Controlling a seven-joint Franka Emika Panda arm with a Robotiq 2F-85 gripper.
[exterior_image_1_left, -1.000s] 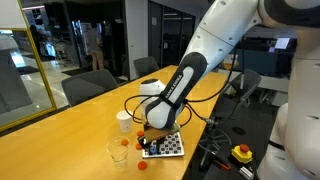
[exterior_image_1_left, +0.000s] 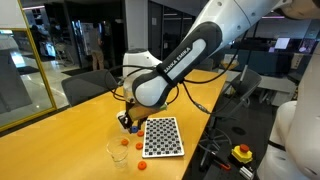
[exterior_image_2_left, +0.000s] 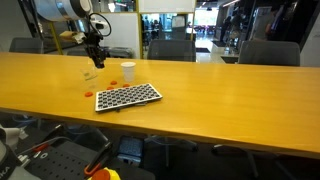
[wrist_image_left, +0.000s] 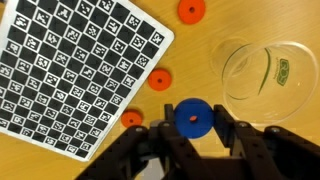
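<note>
In the wrist view my gripper is shut on a blue disc (wrist_image_left: 194, 116) with a small reddish centre. The disc is held above the table, beside a clear cup (wrist_image_left: 268, 84) on its right in that view. A checkered marker board (wrist_image_left: 78, 72) lies flat to the left. Orange-red discs (wrist_image_left: 159, 79) rest on the table between board and cup. From outside, the gripper (exterior_image_1_left: 130, 124) hangs left of the board (exterior_image_1_left: 163, 138) and behind the clear cup (exterior_image_1_left: 118, 152). In the second exterior view, the gripper (exterior_image_2_left: 102, 46) is well above the tabletop.
A white cup (exterior_image_2_left: 128, 72) stands on the table behind the board. More orange discs (exterior_image_1_left: 142, 165) lie loose near the board's front corner. The yellow tabletop (exterior_image_2_left: 230, 95) has wide free room away from these things. Chairs (exterior_image_2_left: 172, 52) stand beyond its far edge.
My gripper has risen from low over the board and moved left, toward the clear cup. The board and both cups stay where they were.
</note>
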